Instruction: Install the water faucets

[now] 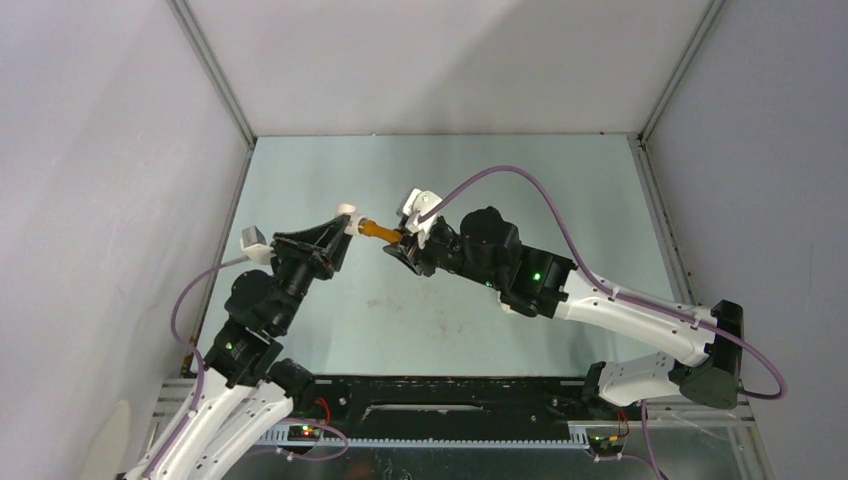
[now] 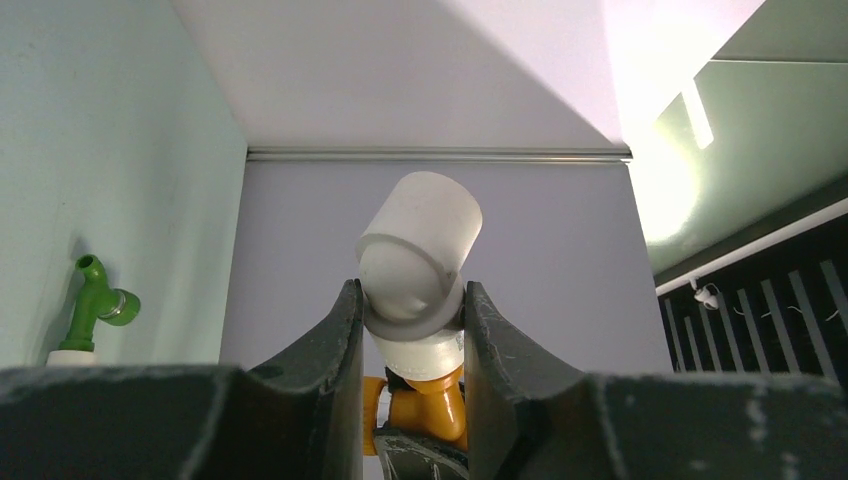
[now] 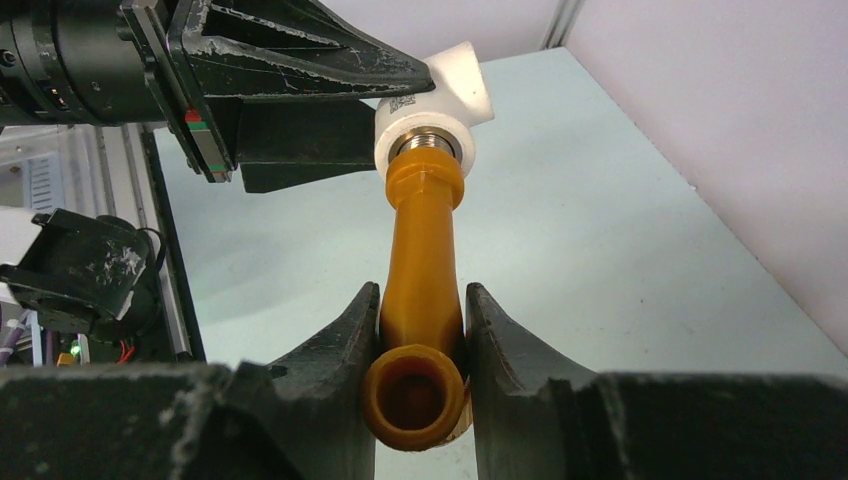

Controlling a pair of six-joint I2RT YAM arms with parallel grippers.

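A white fitting (image 1: 350,215) is between the fingers of my left gripper (image 1: 341,226), which grips it in mid-air; in the left wrist view the fitting (image 2: 420,230) stands between the fingertips. An orange faucet (image 3: 422,250) joins it end-on, with a little metal thread showing at the white fitting's opening. My right gripper (image 1: 400,245) is shut on the orange faucet's body, the spout opening facing the right wrist camera. A green faucet (image 2: 95,300) on a white base appears in the left wrist view.
The pale board (image 1: 440,330) is mostly clear beneath both arms. A white piece (image 1: 506,306) lies partly hidden under my right arm. Side walls and metal rails (image 1: 660,220) bound the space.
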